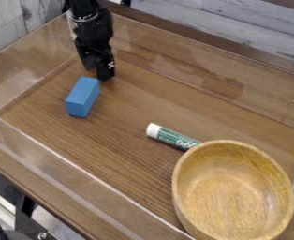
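Observation:
My black gripper (97,64) hangs at the upper left of the camera view, low over the wooden table, its fingers pointing down just above and behind a blue block (82,97). The fingers are small and dark here; their spread is hard to make out. A green and white tube (173,137) lies at the middle right, and an empty tan oval bowl (231,192) fills the lower right.
The wooden table (199,56) is clear across the back right and middle. Its left edge runs near the blue block, with cables at the lower left corner.

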